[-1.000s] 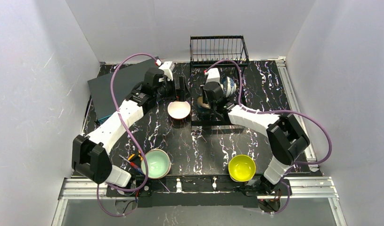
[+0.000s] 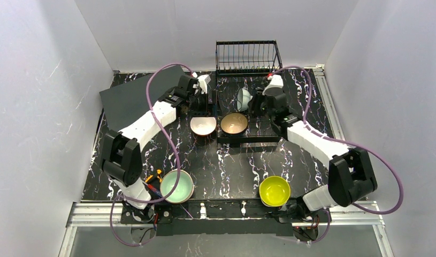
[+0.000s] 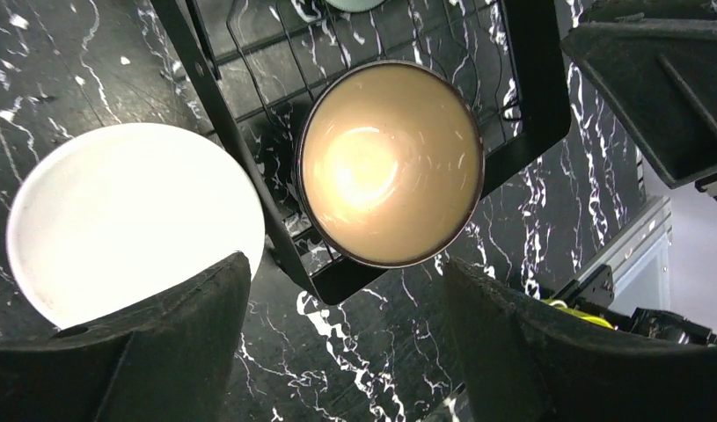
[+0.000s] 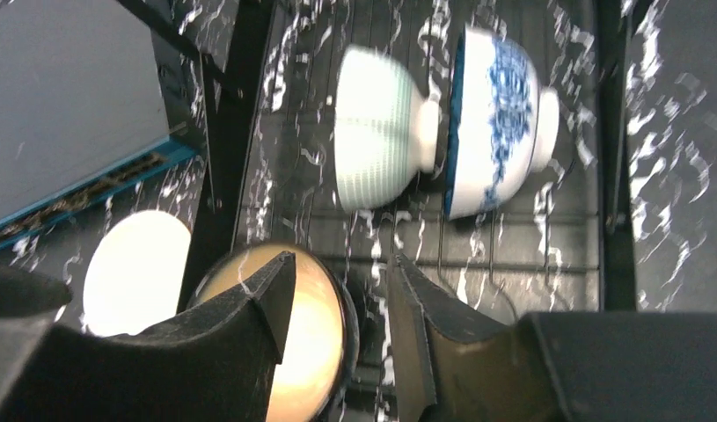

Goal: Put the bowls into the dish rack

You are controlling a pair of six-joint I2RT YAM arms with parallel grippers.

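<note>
A tan bowl with a dark rim rests in the front left corner of the dish rack, its inside facing up. Farther back in the rack, a pale ribbed bowl and a blue-patterned white bowl stand on edge. Just left of the rack, a white bowl sits on the table. A light green bowl and a yellow-green bowl are near the front edge. My left gripper is open above the white and tan bowls, holding nothing. My right gripper is partly open over the rack, empty.
A dark grey panel lies at the back left. Small tools lie beside the green bowl. The rack's upright wire back rises behind. The front middle of the table is clear.
My right gripper has moved right, away from the tan bowl, which now sits more open to view and faces upward. My left arm has shifted right toward the rack.
</note>
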